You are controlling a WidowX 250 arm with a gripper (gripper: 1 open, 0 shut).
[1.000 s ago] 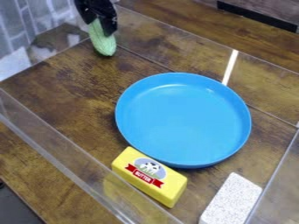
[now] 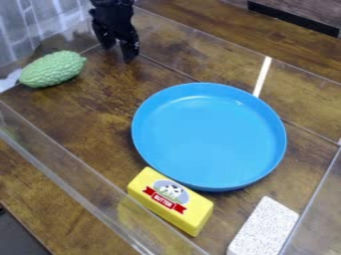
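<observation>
My black gripper (image 2: 116, 42) is at the top left, low over the wooden counter, open, with nothing seen between its fingers. A pale green textured toy vegetable (image 2: 51, 70) lies on its side to the lower left of the gripper, apart from it. A round blue plate (image 2: 208, 134) sits in the middle right.
A yellow butter box (image 2: 170, 201) lies below the plate. A white speckled block (image 2: 264, 230) is at the bottom right. Clear plastic walls border the wooden counter (image 2: 87, 129), whose middle left is bare.
The green vegetable was under my gripper and upright-looking; now it lies farther left and lower, apart from the gripper, which has moved slightly.
</observation>
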